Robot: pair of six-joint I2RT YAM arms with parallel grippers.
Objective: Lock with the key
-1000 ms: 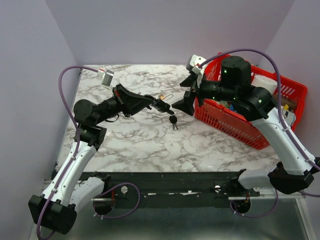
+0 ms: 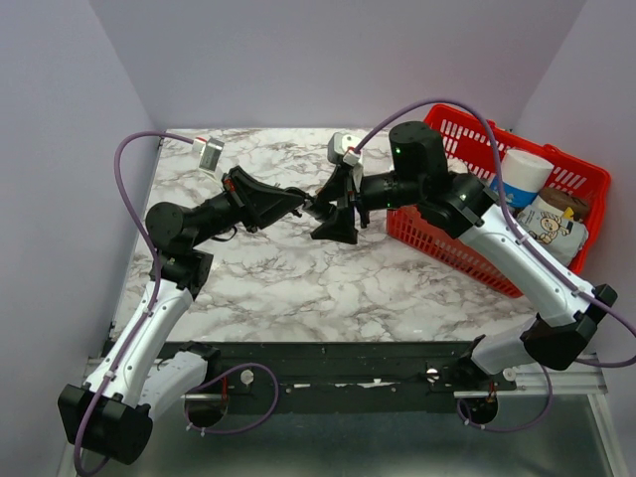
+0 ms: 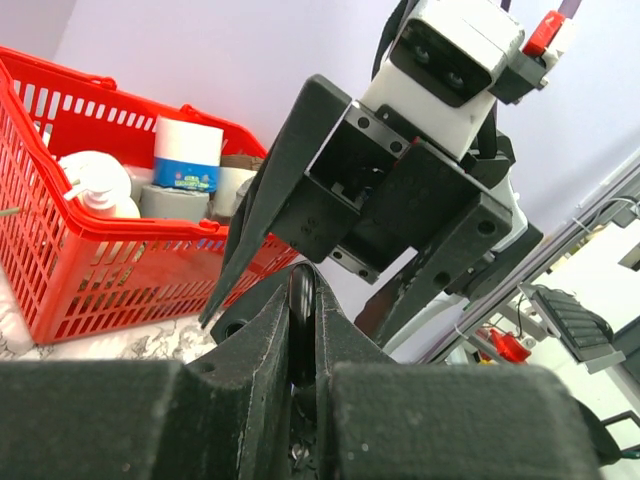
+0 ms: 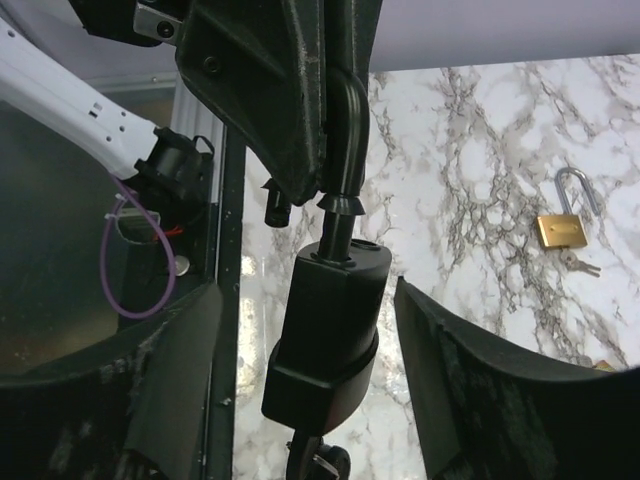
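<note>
A black lock (image 4: pixel 325 330) with a dark shackle hangs over the table, its body tilted. My left gripper (image 2: pixel 301 200) is shut on the shackle. In the right wrist view one shackle end enters the body and the free end (image 4: pixel 278 206) stands outside it, beside the left fingers (image 4: pixel 290 120). The fingers of my right gripper are open on either side of the body, with gaps to both. Below the body shows a black piece with metal (image 4: pixel 320 458); whether it touches the lock I cannot tell. From above, the right gripper largely hides the body.
A brass padlock (image 4: pixel 562 231) with its shackle raised lies on the marble table, small keys (image 4: pixel 579 263) beside it. The red basket (image 2: pixel 452 248), holding several goods, stands at the right. The table's front left is clear.
My right gripper has moved left, from beside the lock to around its body. It now covers the black-headed keys and brass padlock in the top view. The left arm has stayed still.
</note>
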